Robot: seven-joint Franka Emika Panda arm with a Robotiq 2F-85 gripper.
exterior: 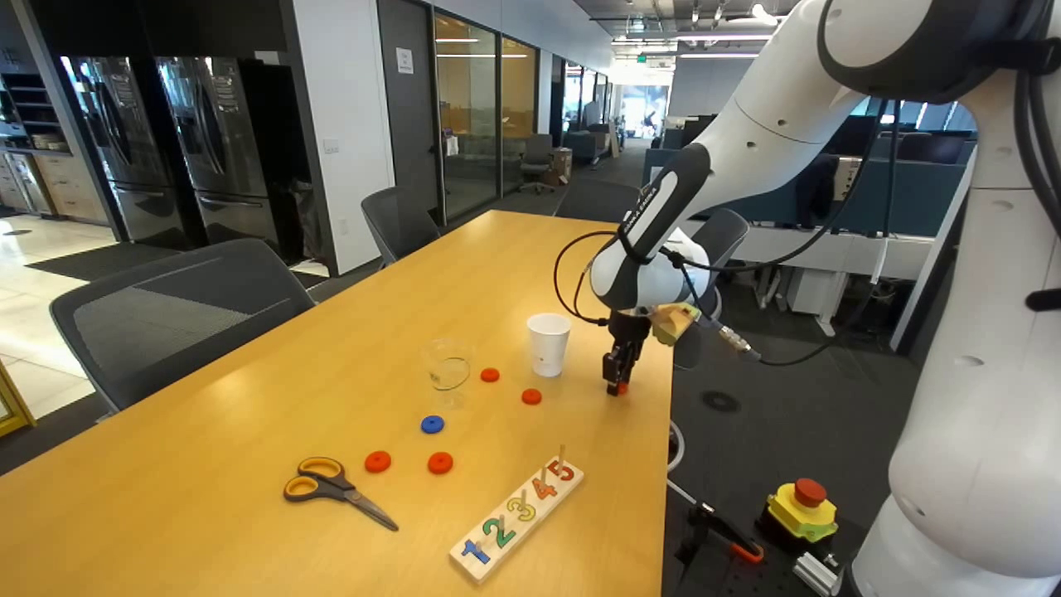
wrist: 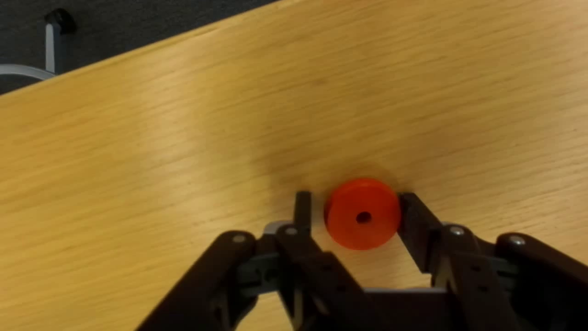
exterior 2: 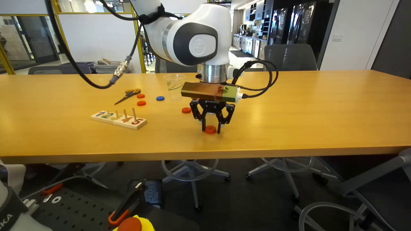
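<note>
In the wrist view a red ring (wrist: 362,214) with a small centre hole lies flat on the wood. My part-open gripper straddles it, one finger touching or nearly touching the ring's right side and a gap showing on the left. Exterior view 2 has both fingertips down at table height around that same ring (exterior 2: 210,129), close to the table edge. A wooden peg board (exterior: 519,517) numbered 1 to 5 lies apart, its pegs bare. Loose on the table are a blue ring (exterior: 433,424) and several other red rings (exterior: 439,463).
A white paper cup (exterior: 548,344) stands upright near the gripper, with a clear cup (exterior: 448,373) beyond it. Scissors (exterior: 338,489) lie towards the front left. The table's edge (exterior 2: 246,154) runs close by; its far stretch is clear.
</note>
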